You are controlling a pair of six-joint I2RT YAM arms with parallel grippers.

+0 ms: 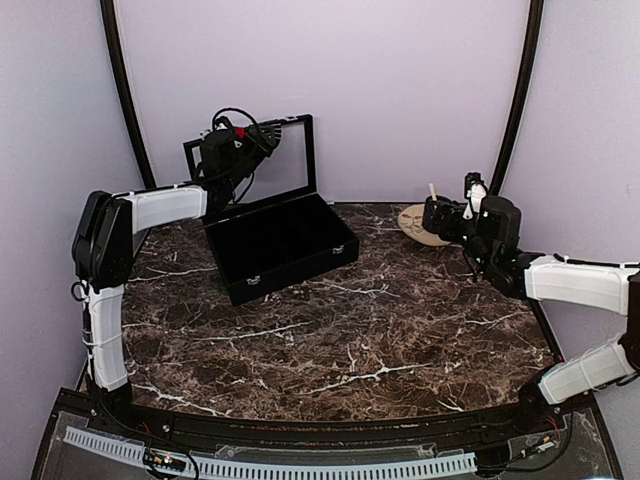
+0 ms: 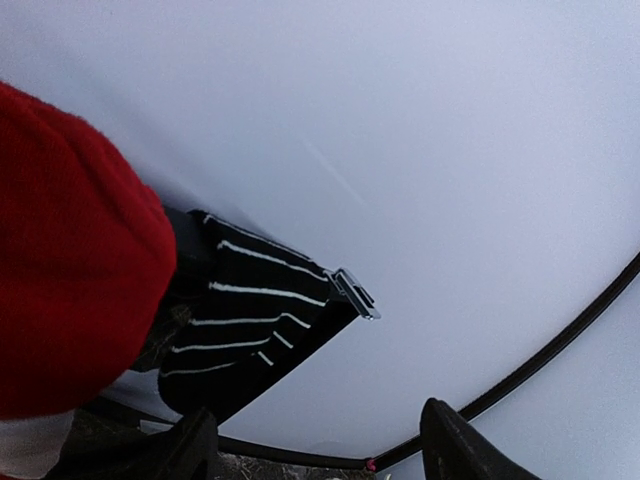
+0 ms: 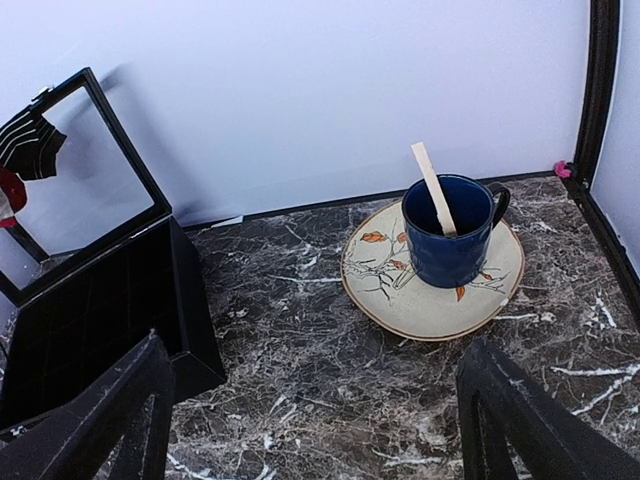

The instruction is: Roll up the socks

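A black cloth with white stripes (image 2: 255, 290), seemingly a sock, hangs over the raised lid's top edge near its metal clasp (image 2: 355, 292). Beside it, large and close in the left wrist view, is a red cloth (image 2: 75, 250); its lower end is white. In the top view, my left arm partly hides both. My left gripper is at the lid, its fingers apart and nothing between them; the cloths lie to one side. At the right, my right gripper stands open and empty, facing the plate.
The open black box (image 1: 295, 270) stands at back left, its dark interior apparently empty. A patterned plate (image 3: 375, 285) carries a blue mug (image 3: 445, 255) with a wooden stick (image 3: 435, 190) at back right. The marbled tabletop (image 1: 330, 350) is clear in front.
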